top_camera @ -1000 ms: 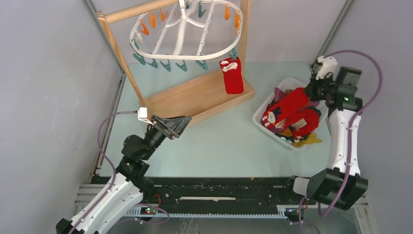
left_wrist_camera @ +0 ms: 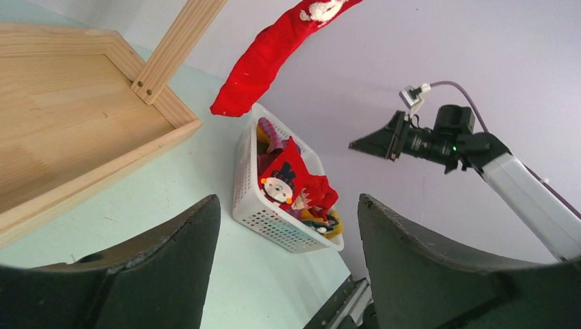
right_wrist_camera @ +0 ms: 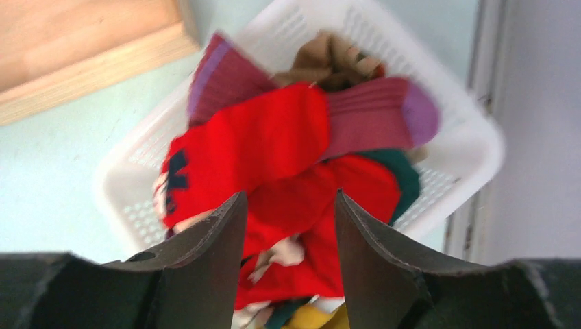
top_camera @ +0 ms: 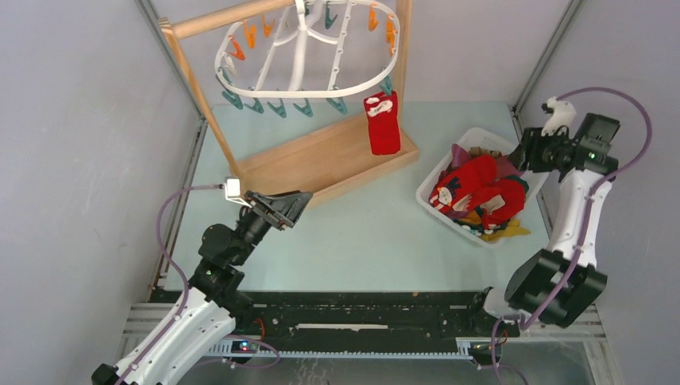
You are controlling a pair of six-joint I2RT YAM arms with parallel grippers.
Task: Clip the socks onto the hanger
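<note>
The white oval hanger [top_camera: 277, 93] hangs from a wooden stand, with teal and orange clips around its ring. One red sock [top_camera: 383, 124] hangs from the ring's right end by a teal clip [top_camera: 386, 85]. At the right, a white basket [top_camera: 427, 200] holds a heap of socks, with a red patterned sock [right_wrist_camera: 253, 147] uppermost. My right gripper [top_camera: 525, 152] hovers over the basket's upper right edge; its fingers [right_wrist_camera: 229, 233] are apart and empty. Left of the middle, my left gripper [top_camera: 295, 210] is open before the stand's base, with nothing between its fingers.
The stand's wooden tray base [top_camera: 321, 160] lies beneath the hanger. One upright post [top_camera: 200, 100] rises at its left. Between base and basket the pale table [top_camera: 377, 249] is bare. A side wall [top_camera: 633, 200] stands close to the right arm.
Over the second, my right arm moved a little to the right. The hanger and its hanging sock swayed slightly to the right. My left arm stayed nearly still.
</note>
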